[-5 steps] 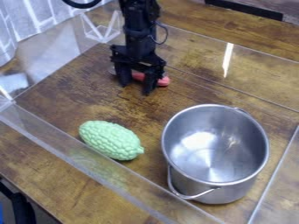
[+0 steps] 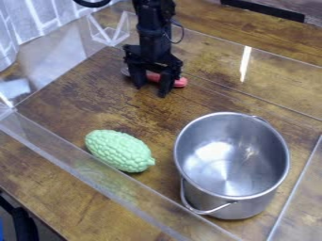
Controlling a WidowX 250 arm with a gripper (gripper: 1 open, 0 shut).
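Observation:
My black gripper (image 2: 151, 75) is low over a pink-red elongated object (image 2: 175, 81) near the back of the tray, its fingers around it; whether they are closed on it is hard to tell. A pale green textured vegetable-like toy (image 2: 119, 150) lies at the front left. A large steel pot (image 2: 231, 156) with a wire handle stands at the front right.
Clear plastic walls (image 2: 58, 160) border the wooden work surface (image 2: 107, 108). The middle between gripper, green toy and pot is bare wood.
The gripper has shifted very slightly at the pink-red object; the green toy and pot have not moved.

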